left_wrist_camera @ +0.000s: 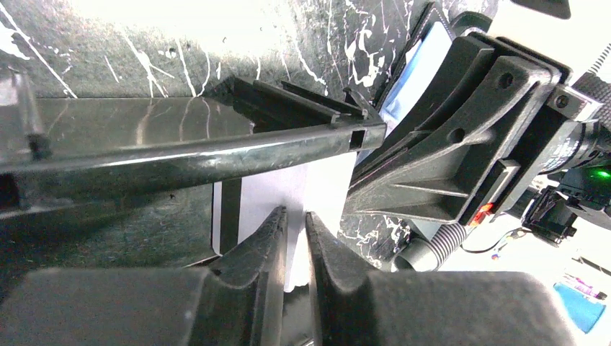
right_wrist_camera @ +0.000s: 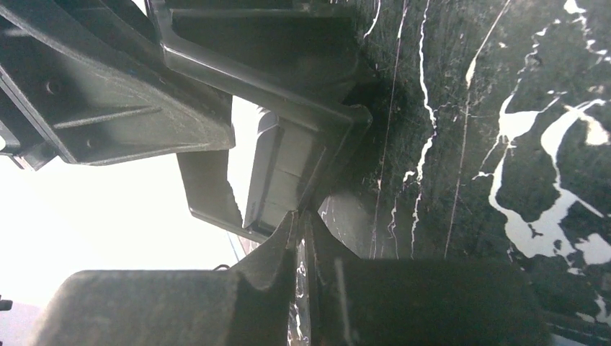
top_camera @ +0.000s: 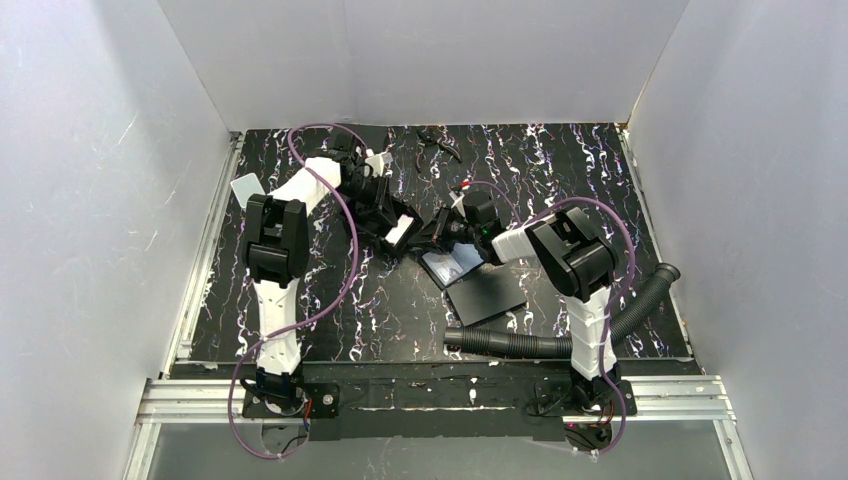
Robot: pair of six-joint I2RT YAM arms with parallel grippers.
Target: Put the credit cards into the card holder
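The black card holder (left_wrist_camera: 194,160) stands tilted between my two grippers, a white card (left_wrist_camera: 335,184) partly inside it. In the left wrist view, my left gripper has its fingertips nearly together, a narrow strip of white card between them. From the other side, my right gripper is shut at the lower corner of the holder, where its tips meet the black edge. How deep the card sits is hidden by the holder's bar. Another white card (top_camera: 247,188) lies at the table's far left.
Below the right gripper lies a black tray with a bluish-white surface (top_camera: 452,264), beside a flat dark panel (top_camera: 486,298). A ribbed black hose (top_camera: 510,344) runs along the front right. Black pliers (top_camera: 436,145) lie at the back. Front-centre table is clear.
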